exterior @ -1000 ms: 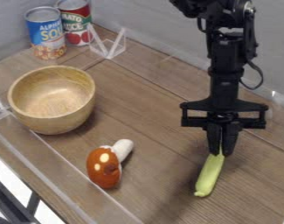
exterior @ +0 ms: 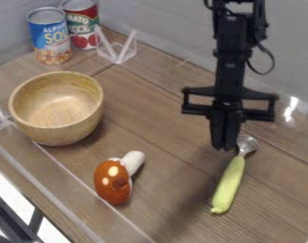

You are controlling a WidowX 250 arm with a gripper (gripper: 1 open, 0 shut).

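My black gripper [exterior: 225, 142] hangs over the right half of the wooden table, its narrow tips held together just left of and above the silvery upper end of a spoon-like utensil with a long pale green handle [exterior: 228, 184]. I see nothing held in it. A small silvery piece [exterior: 246, 143] shows at that upper end, partly beside the fingers.
A wooden bowl [exterior: 55, 119] sits at left, with a red-capped toy mushroom [exterior: 113, 180] in front of it. Two cans, Alphabet soup [exterior: 50, 38] and a red one [exterior: 85, 24], stand at back left. The table's middle is clear.
My gripper has risen and shifted slightly left, away from the green-handled utensil, uncovering more of its upper end. The utensil stays in about the same place.
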